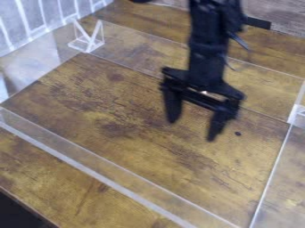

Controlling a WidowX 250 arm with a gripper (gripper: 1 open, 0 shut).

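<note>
My black gripper (193,111) hangs above the right-middle of a wooden board (107,134) bordered by clear plastic walls. It is blurred, with its two fingers spread apart and open. A small pale and reddish bit shows just behind it; too small and blurred to tell what it is.
Clear low walls (107,166) run around the work area, with a white bracket (87,37) at the back left corner. A grey brick wall with white joints stands beyond at the upper left. The board's left and front parts are clear. A small dark spot lies right of the gripper.
</note>
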